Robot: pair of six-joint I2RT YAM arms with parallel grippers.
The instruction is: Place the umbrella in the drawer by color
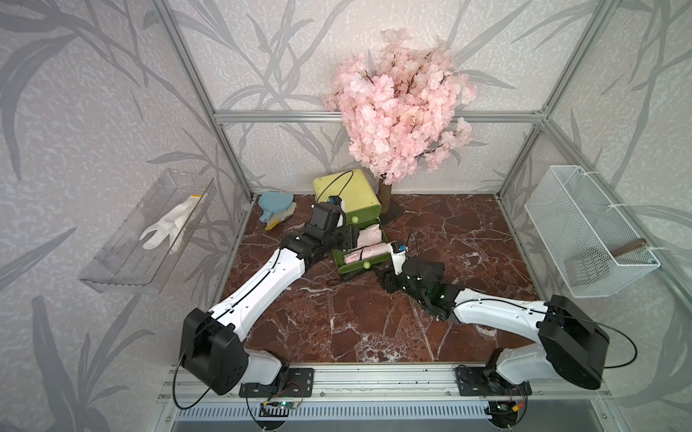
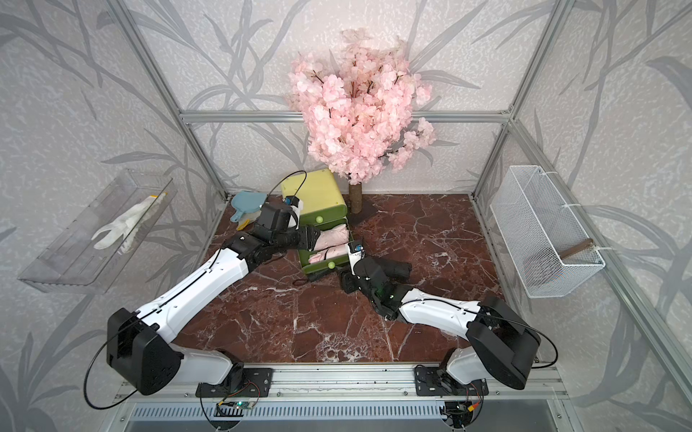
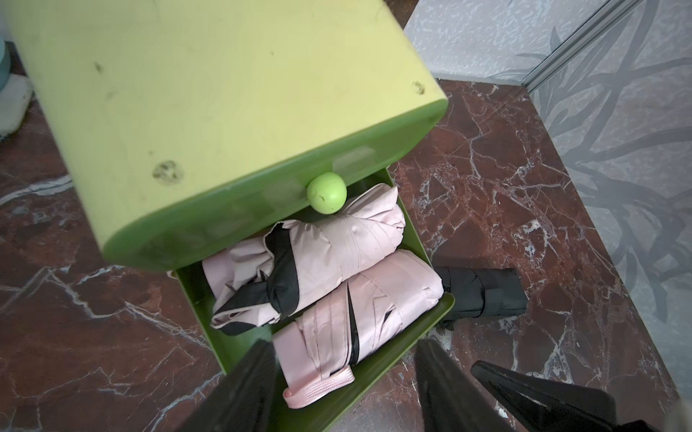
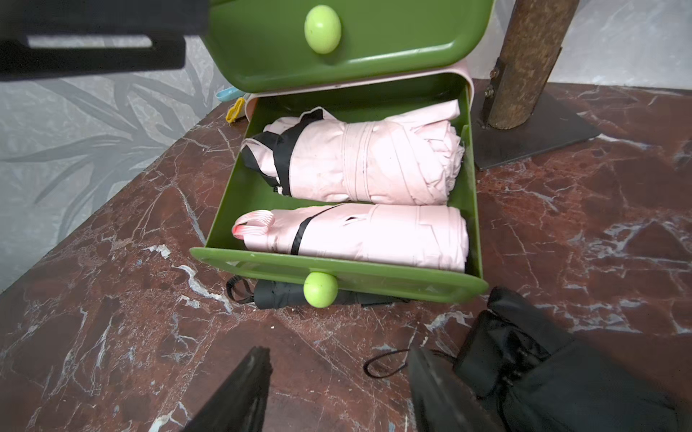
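Note:
Two pink folded umbrellas lie side by side in the pulled-out lower green drawer: a rear one [image 4: 367, 162] with black trim and a front one [image 4: 375, 234] with a striped loop. One black umbrella [image 4: 281, 293] lies on the tabletop, partly hidden by the drawer front [image 4: 403, 277]. Another black umbrella [image 4: 576, 381] rests to the right, partly visible in the top right view as well. My left gripper is open above the drawer, its fingers apart with nothing gripped. My right gripper is also open and empty, in front of the drawer.
The cabinet's yellow top [image 1: 349, 188] and shut upper drawer with its round knob [image 4: 322, 28] stand behind. A flower vase trunk [image 4: 529, 64] rises at the right. Blue and yellow items [image 1: 275, 205] lie back left. The table's front is clear.

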